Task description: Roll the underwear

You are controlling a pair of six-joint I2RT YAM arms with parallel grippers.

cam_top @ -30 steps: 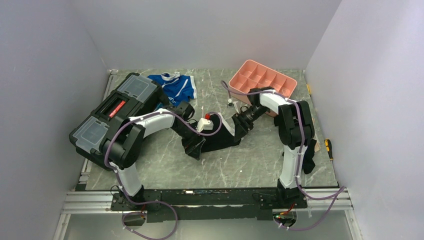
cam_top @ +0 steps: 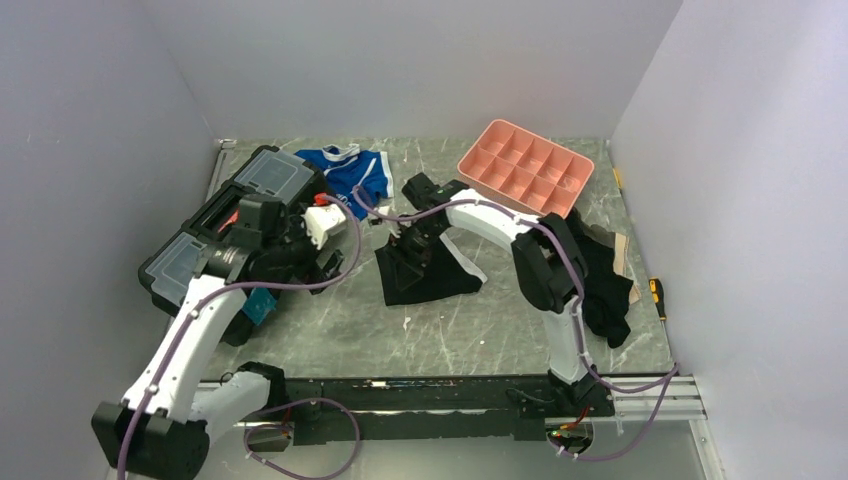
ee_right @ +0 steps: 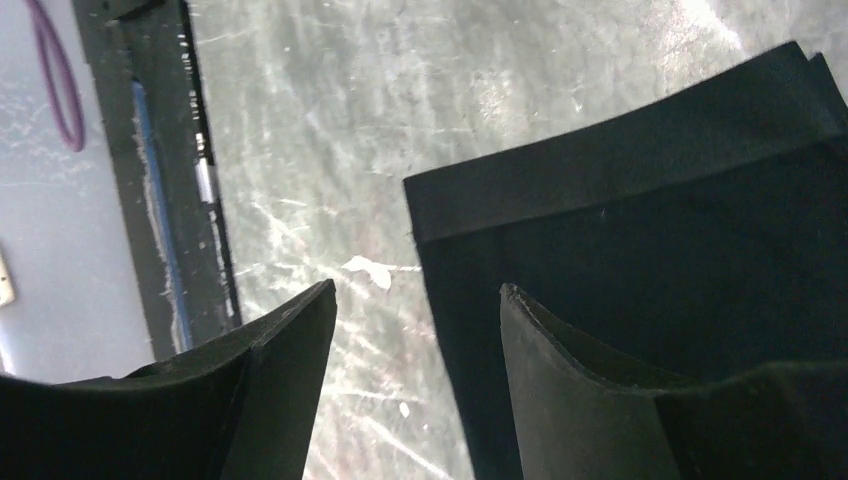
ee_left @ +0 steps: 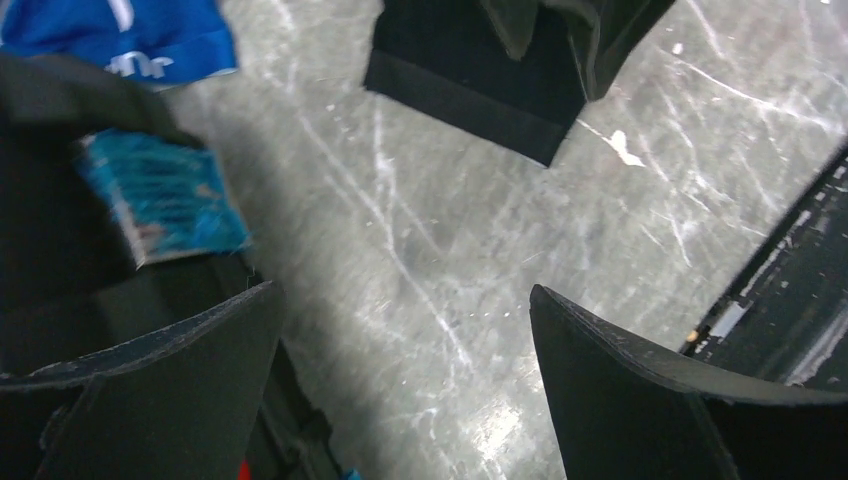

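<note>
The black underwear (cam_top: 445,287) lies folded flat in the middle of the table, a light strip showing along its right side. In the right wrist view the underwear (ee_right: 680,250) shows a straight hem and one corner. My right gripper (cam_top: 398,272) is over its left part. Its fingers (ee_right: 285,370) are apart, and only table and the cloth's edge show between them. Left of the cloth, over bare table, my left gripper (cam_top: 326,272) stands open and empty. In the left wrist view part of the underwear (ee_left: 470,100) is hidden behind the right gripper.
A black toolbox (cam_top: 178,270) with clear lids is close by my left arm. At the back are a blue shirt (cam_top: 362,180) and a pink divided tray (cam_top: 530,165). Dark clothes (cam_top: 605,300) lie at the right. Front table is clear.
My left arm has drawn back leftward, away from the cloth to near the toolbox. The right gripper has moved left across the underwear from its right end. The underwear looks still.
</note>
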